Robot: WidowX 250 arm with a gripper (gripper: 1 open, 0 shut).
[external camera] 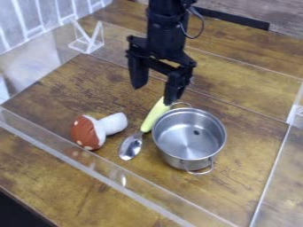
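Observation:
My black gripper [159, 73] hangs over the middle of the wooden table, open, its two fingers spread wide with nothing visible between them. Below it lie a steel spoon with a pale yellow-green handle [129, 146] and a steel pot [187, 137] with wire handles. To the left lies a toy mushroom [89, 132] with a red cap and white stem, on its side.
A small white rack-like object [89, 35] stands at the upper left. Clear plastic walls edge the table [59, 89] at left, front and right. The back and right of the tabletop are largely clear.

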